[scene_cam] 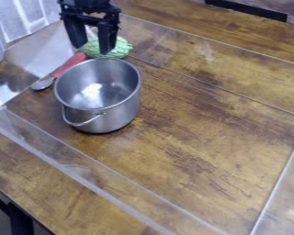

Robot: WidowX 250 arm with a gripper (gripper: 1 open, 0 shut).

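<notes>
The black gripper point(92, 33) is at the top left, hanging above a green cloth or sponge-like item point(110, 48); whether it is open or shut is hard to make out. A steel pot point(98, 115) with a side handle stands on the wooden table at left of centre, its inside empty. Behind and left of the pot lies a utensil with a red handle point(70, 64), its grey end near the pot's rim.
The wooden table point(211, 128) is clear across the right and front. A pale, see-through surface or object point(27, 50) is at the upper left, beside the gripper.
</notes>
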